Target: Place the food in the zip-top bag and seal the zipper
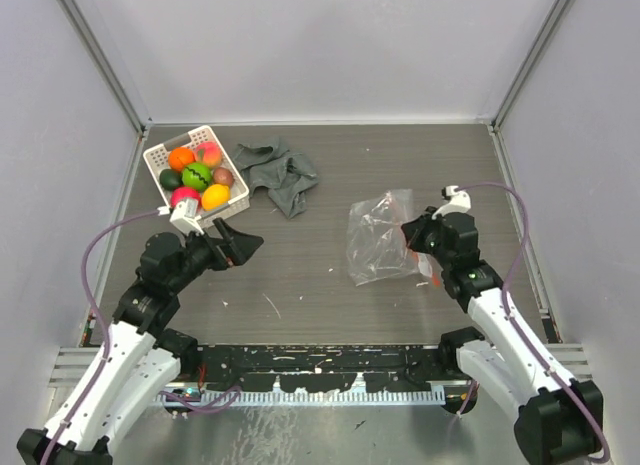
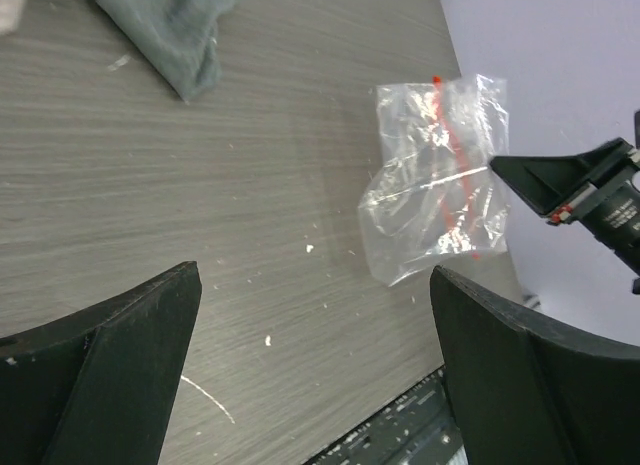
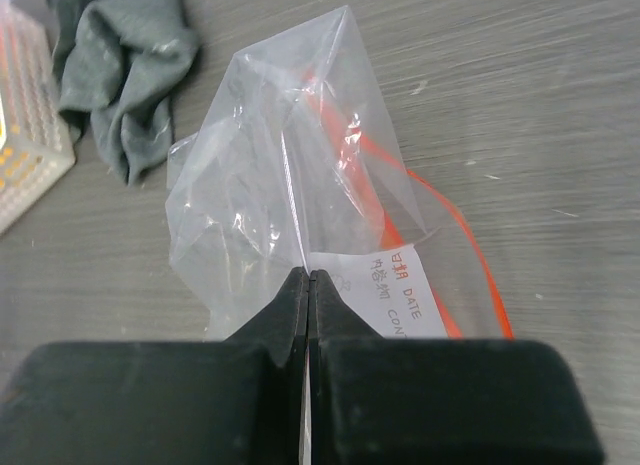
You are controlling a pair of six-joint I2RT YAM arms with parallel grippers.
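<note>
A clear plastic zip bag point(image 1: 378, 240) with an orange-red zipper strip hangs from my right gripper point(image 1: 408, 235), which is shut on its film. In the right wrist view the bag point(image 3: 260, 175) bunches up at the shut fingertips, and a white printed label shows beside them. The left wrist view has the bag point(image 2: 430, 170) spread to the left of the right gripper. My left gripper point(image 1: 243, 247) stands open over the left of the table, nothing between its fingers. Toy food, such as a watermelon point(image 1: 197, 176), an orange point(image 1: 181, 158) and a yellow fruit point(image 1: 215, 196), lies in the white basket point(image 1: 239, 207).
A crumpled grey cloth point(image 1: 285, 177) lies right of the basket. Open tabletop point(image 1: 300, 255) stretches between the left gripper and the bag. Side walls stand close on the left and right.
</note>
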